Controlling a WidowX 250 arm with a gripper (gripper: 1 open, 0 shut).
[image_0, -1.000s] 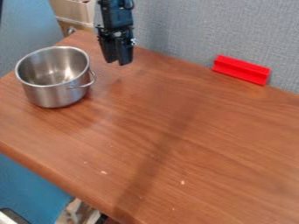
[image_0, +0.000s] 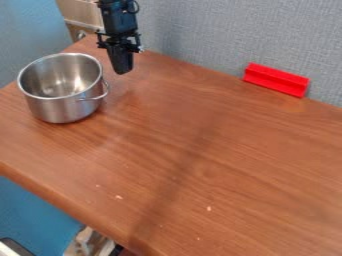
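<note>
My black gripper (image_0: 120, 52) hangs at the top left over the wooden table (image_0: 201, 160), just behind and right of a steel pot (image_0: 60, 90) with wire handles. The gripper is small and dark in this view; I cannot make out what, if anything, is between its fingers.
A red block (image_0: 275, 79) lies at the back right of the table against a grey padded wall. The middle and front of the table are clear apart from a few small specks. A blue surface shows beyond the left edge.
My gripper has moved to the left, toward the pot. The pot and the red block have stayed in place.
</note>
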